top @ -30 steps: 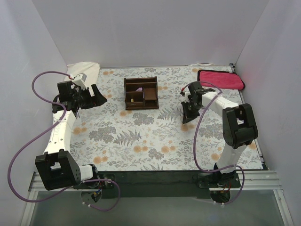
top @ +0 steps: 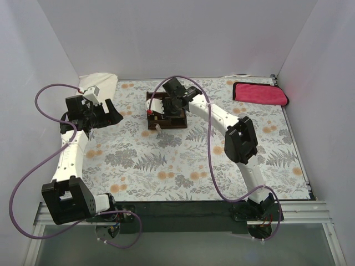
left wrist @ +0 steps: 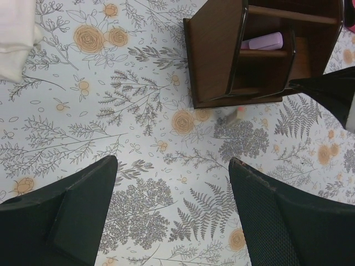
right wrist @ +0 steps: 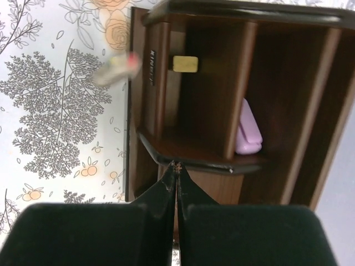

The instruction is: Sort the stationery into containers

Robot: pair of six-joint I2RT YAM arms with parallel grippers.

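Observation:
A dark wooden compartment organizer [top: 166, 124] stands at the table's back middle; in the right wrist view it holds a pink item [right wrist: 247, 130] and a yellow one [right wrist: 184, 64]. My right gripper is over it, fingers together; whether anything is between them cannot be seen. A small pale piece with a red tip, blurred, is just outside the organizer, also in the left wrist view [left wrist: 234, 116]. My left gripper [top: 111, 116] stands open at the left, nothing between its fingers.
A red pouch [top: 260, 94] lies at the back right, a white cloth [top: 97, 80] at the back left. The middle and front of the floral table are clear.
My right arm has swung from the right side leftward over the organizer. A pale piece now appears beside the organizer's front, outside it. The left arm has barely moved.

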